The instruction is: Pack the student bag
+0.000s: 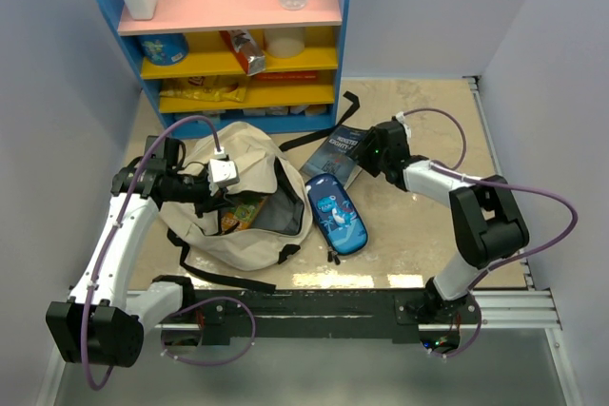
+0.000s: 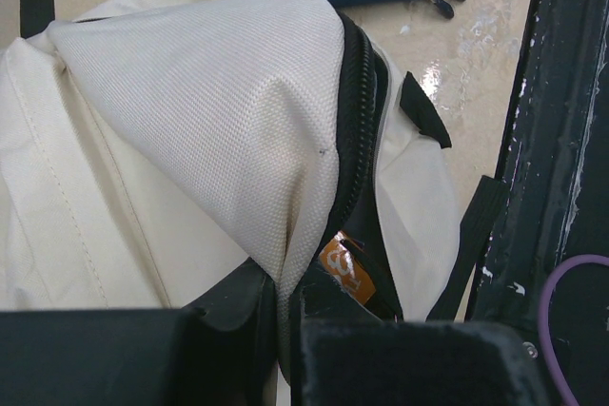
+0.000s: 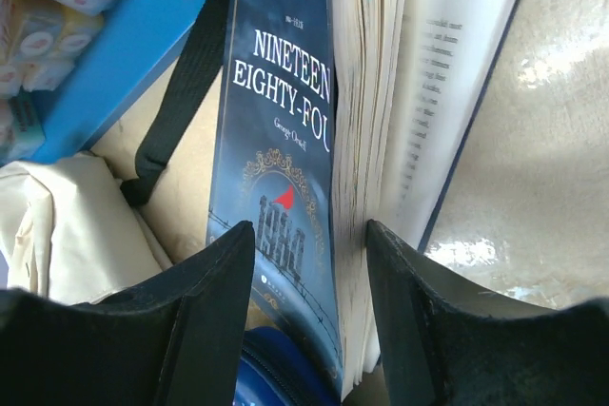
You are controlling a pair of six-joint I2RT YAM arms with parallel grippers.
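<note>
The cream student bag [image 1: 228, 246] lies with its mouth open, an orange package [image 1: 243, 213] inside. My left gripper is shut on the bag's cream flap [image 2: 228, 102], which rises folded between its fingers. To the bag's right, the dark blue "Nineteen Eighty-Four" book [image 3: 281, 121] is on the table, its pages fanned partly open and the back cover [image 3: 466, 64] spread flat. Around its page edge stands my right gripper, part open; the right finger is against the pages, the left one over the front cover. A blue pencil case [image 1: 337, 219] lies at the book's near end.
A blue shelf [image 1: 252, 29] with snacks and bottles stands behind the bag. A black strap [image 1: 319, 132] runs beside the book toward the shelf. Bare tabletop [image 1: 433, 240] lies to the right.
</note>
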